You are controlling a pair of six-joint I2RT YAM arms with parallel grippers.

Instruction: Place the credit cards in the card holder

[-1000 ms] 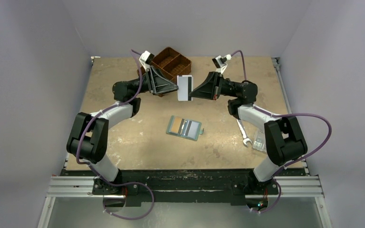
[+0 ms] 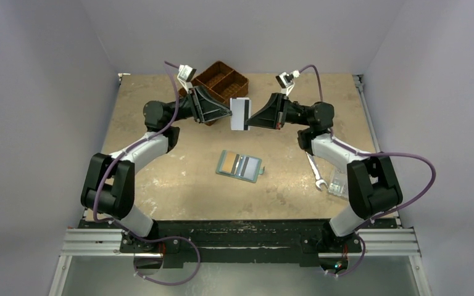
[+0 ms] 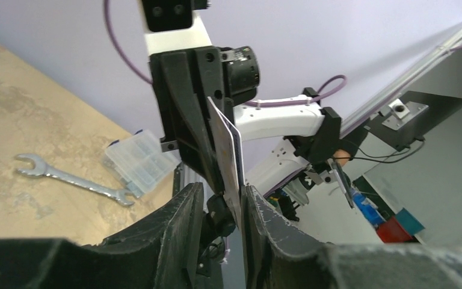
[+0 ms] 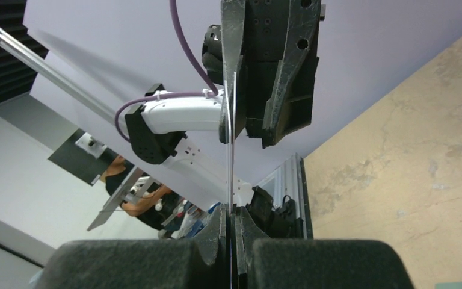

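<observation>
A white card [image 2: 237,115] with a dark stripe is held up above the table between both grippers. My right gripper is shut on its striped edge; two thin layers show edge-on there, as if two cards lie together. At the card's other edge, my left gripper has its fingers parted, with a clear gap on one side and the card lying close against the other finger [image 3: 252,208]. Whether they touch is hard to tell. On the table below lies the green card holder [image 2: 220,171], with a tan card [image 2: 229,161] and a grey-white card [image 2: 250,168] in it.
A brown divided basket [image 2: 231,83] stands at the back, partly behind the left arm. On the right lie a wrench [image 2: 318,176] and a clear plastic box [image 2: 338,185]. Around the holder the table is bare.
The left arm's elbow and forearm have shifted slightly left and down, while its fingertips stay by the card. The right arm has shifted a little. The card has hardly moved.
</observation>
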